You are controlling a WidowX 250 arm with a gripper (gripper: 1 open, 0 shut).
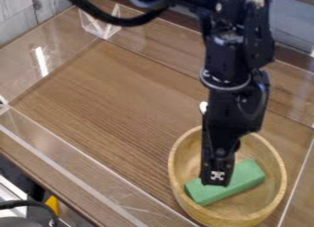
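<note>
The black robot arm reaches down from the top into a round tan bowl (196, 198) at the lower right. In the bowl lies a green block (233, 187). The gripper (218, 171) hangs over the bowl's left part, just above the left part of the block, its fingers apart. Whether it touches the block is not clear.
The wooden table (105, 107) is mostly clear to the left. A clear plastic object (101, 17) stands at the back left. Black cables lie at the bottom left corner.
</note>
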